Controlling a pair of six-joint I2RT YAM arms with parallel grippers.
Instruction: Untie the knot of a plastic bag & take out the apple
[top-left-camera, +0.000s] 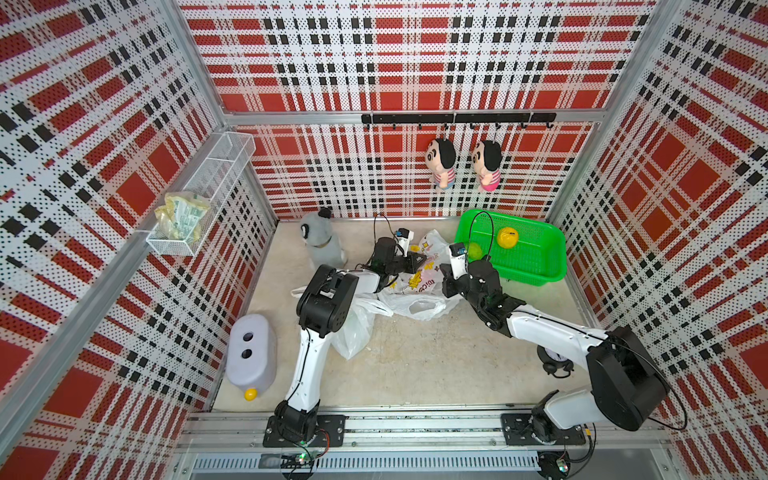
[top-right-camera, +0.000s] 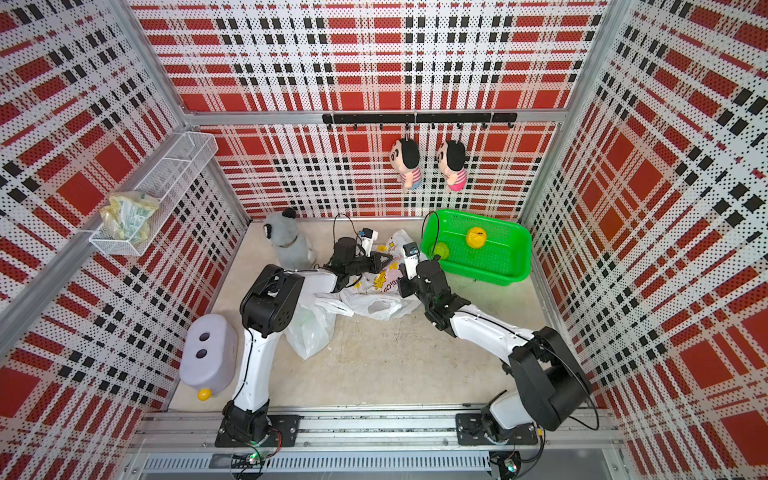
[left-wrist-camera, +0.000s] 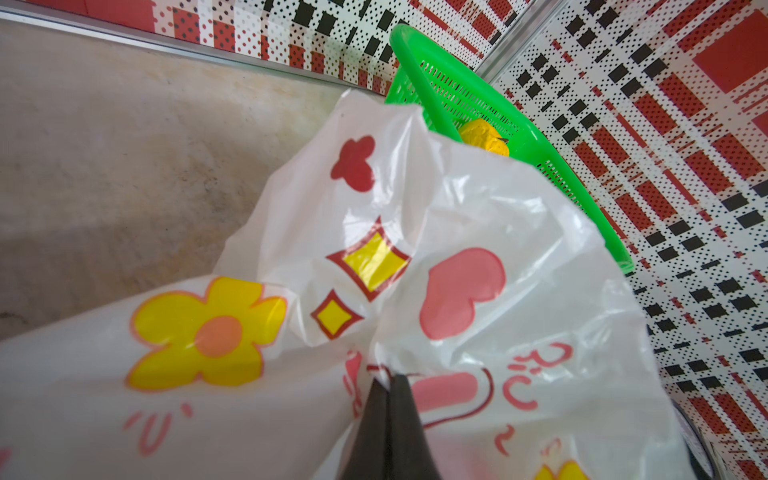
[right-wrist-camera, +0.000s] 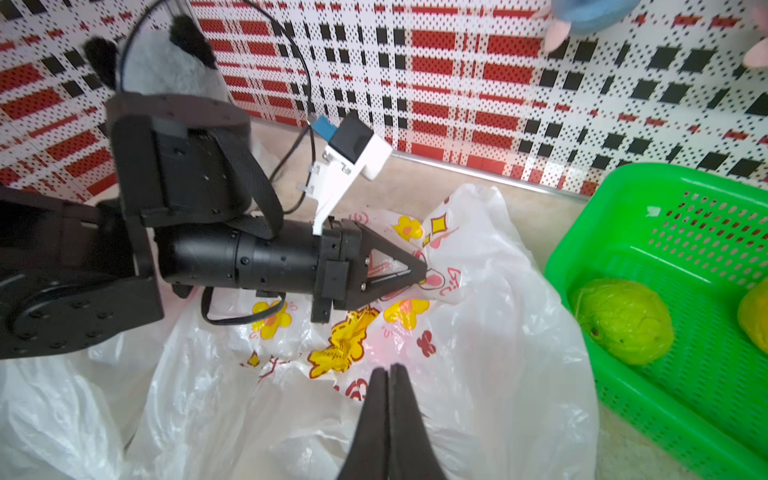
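The white plastic bag (right-wrist-camera: 512, 336), printed with yellow flowers and red shapes, lies crumpled mid-table, a paler clear part (top-left-camera: 353, 332) trailing to the front left. My left gripper is shut, its tips on the bag's upper printed layer; the left wrist view shows the plastic gathered at its fingertips, but whether any is pinched is unclear. My right gripper is shut and hangs above the bag's right part, nothing visible between its fingers. I see no apple in the bag, nor can I make out a knot.
A green basket (top-left-camera: 544, 264) at the back right holds a yellow-green fruit (right-wrist-camera: 624, 320) and an orange-yellow one (top-right-camera: 476, 237). A grey plush (top-left-camera: 320, 240) sits back left, a lilac box (top-left-camera: 251, 368) front left. The front middle is clear.
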